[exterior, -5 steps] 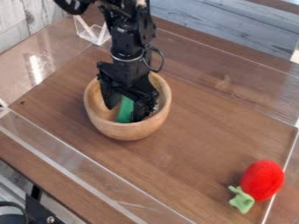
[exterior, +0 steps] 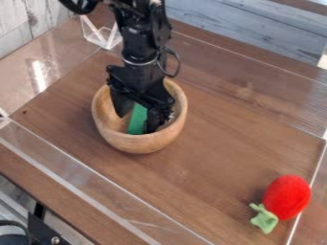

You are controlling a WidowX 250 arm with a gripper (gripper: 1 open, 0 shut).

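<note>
My black gripper (exterior: 141, 94) reaches down into a wooden bowl (exterior: 128, 140) on the left half of the table, its fingers around a green object (exterior: 136, 121) inside. The fingers cover part of that object, and I cannot tell whether they grip it. A red plush vegetable (exterior: 288, 197) with a green top lies at the front right of the table.
A clear plastic container (exterior: 99, 31) stands at the back left. The wooden table (exterior: 217, 134) is clear in the middle and back right. Its left edge has a clear strip, with a gap beyond at the lower left.
The gripper has shifted very slightly within the bowl; otherwise the scene looks the same.
</note>
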